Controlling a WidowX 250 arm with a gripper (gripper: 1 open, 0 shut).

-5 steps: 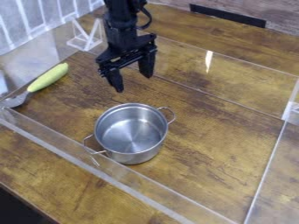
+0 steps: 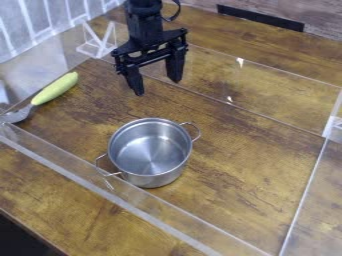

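My black gripper [image 2: 154,70] hangs over the back middle of the wooden table, its two fingers spread apart and open, with nothing visible between them. In front of it stands an empty steel pot [image 2: 150,150] with two side handles. To the left lies a pale yellow-green elongated object [image 2: 56,88], beside a metal utensil [image 2: 16,114] at the table's left edge.
Clear transparent walls [image 2: 326,180] border the work area on several sides. The wooden surface [image 2: 254,170] right of the pot is bare, as is the area between the yellow object and the gripper.
The gripper has shifted slightly over the last second, up and a little to the right, still open. The pot and the yellow object have not moved.
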